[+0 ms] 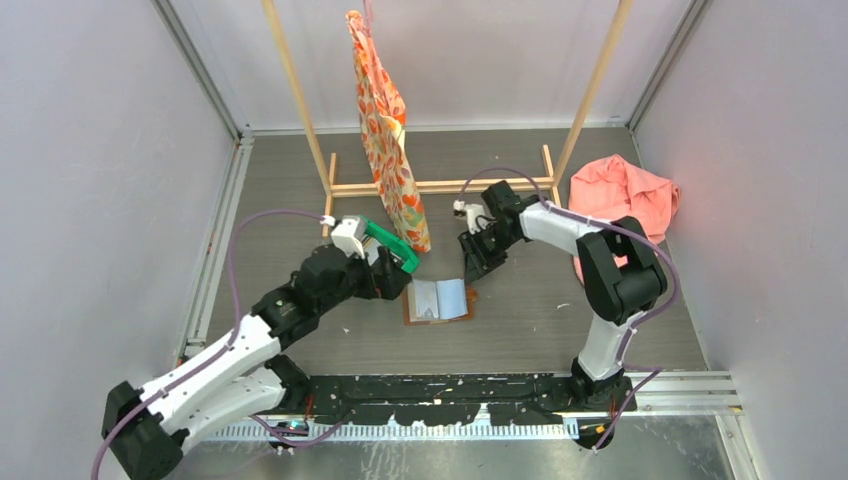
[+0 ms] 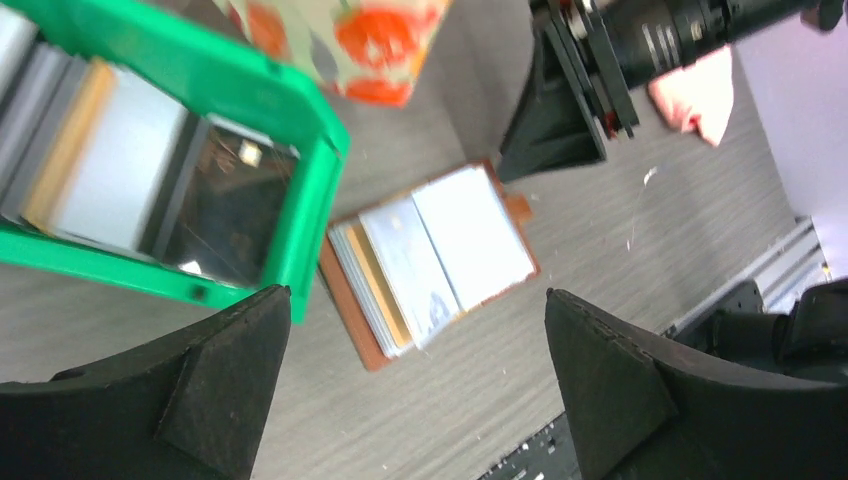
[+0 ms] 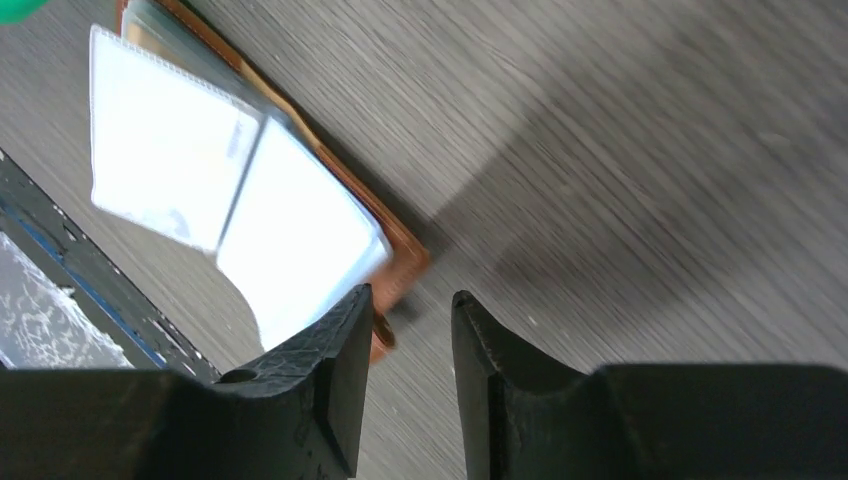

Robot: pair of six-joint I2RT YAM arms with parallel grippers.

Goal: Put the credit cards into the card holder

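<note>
The card holder, brown with clear pages, lies open on the table. Stacked edges, grey and tan, show along its left side. Cards stand in a row in the green tray, whose right part holds a dark printed card. My left gripper is above the table between tray and holder; in its wrist view the fingers are wide apart and empty. By the holder's far right corner hovers my right gripper, its fingers a short way apart with only table visible between them.
A patterned cloth hangs from the wooden rack behind the tray. A pink cloth is heaped at the back right. Bare table lies right of the holder and in front of it.
</note>
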